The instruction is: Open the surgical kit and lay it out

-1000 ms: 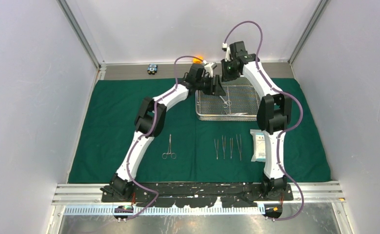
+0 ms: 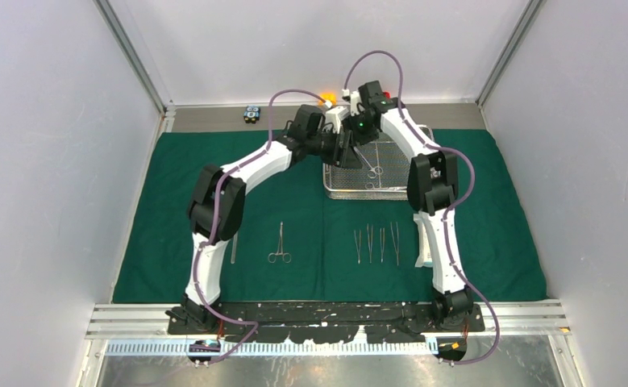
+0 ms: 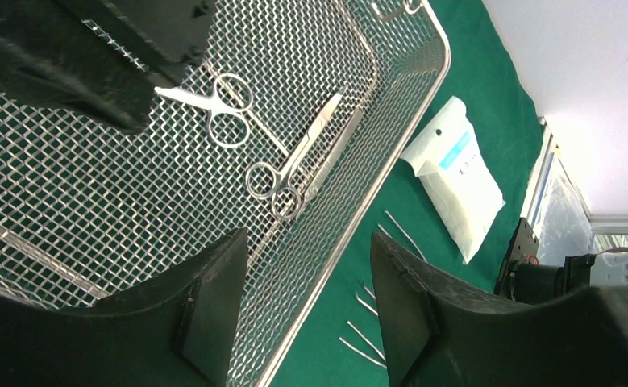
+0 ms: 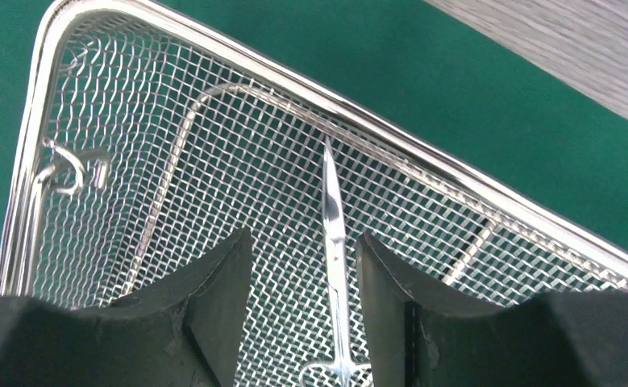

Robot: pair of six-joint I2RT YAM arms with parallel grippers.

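Observation:
A wire-mesh tray [image 2: 351, 194] holds scissors [image 3: 301, 149], a second pair [image 3: 183, 94] and a straight instrument [image 3: 337, 150]. My left gripper [image 2: 339, 153] is over the tray's left side; in its wrist view [image 3: 307, 266] the fingers stand apart with nothing seen between them. My right gripper [image 2: 360, 129] is above the tray's back left. In the right wrist view it [image 4: 301, 246] is open above a long scissors-like instrument [image 4: 334, 222] lying on the mesh, whose tip points at the rim.
Several tweezers [image 2: 370, 242], a scissors-like clamp [image 2: 280, 255] and a white packet [image 3: 455, 181] lie on the green cloth [image 2: 181, 193]. A small blue-black object [image 2: 252, 114] sits on the back ledge. The cloth's left part is largely clear.
My right gripper has moved left and down over the tray's back-left part. My left arm has pulled back leftward, its gripper shifting slightly left.

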